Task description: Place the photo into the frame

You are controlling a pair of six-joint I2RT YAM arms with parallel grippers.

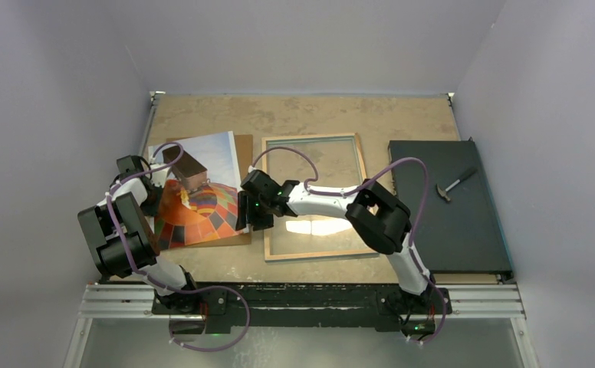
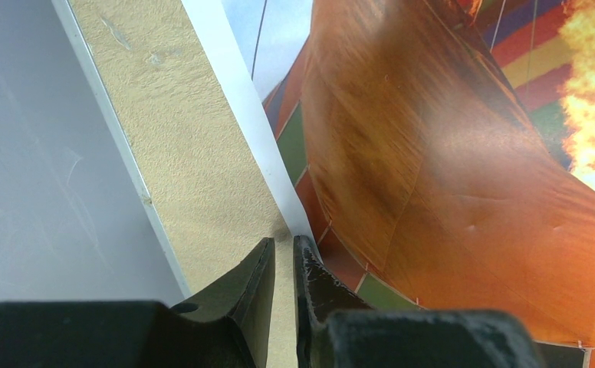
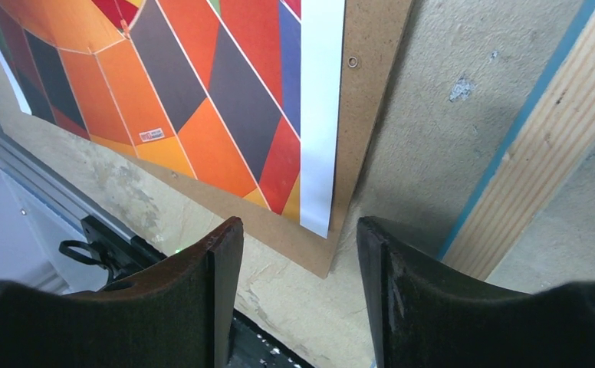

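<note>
The photo (image 1: 202,203) of a hot-air balloon lies on a brown backing board (image 1: 244,146) at the left. The wooden frame (image 1: 310,136) lies right of it. My left gripper is at the photo's left white edge, fingertips a narrow gap apart; whether the edge is between them is unclear. My right gripper is low over the lower right corner of photo and board, fingertips apart on either side of that corner; I cannot tell whether they touch anything.
A black board (image 1: 440,230) with a hammer (image 1: 455,184) lies at the right. Walls enclose the sides and back. Bare table (image 1: 302,111) is free behind the frame.
</note>
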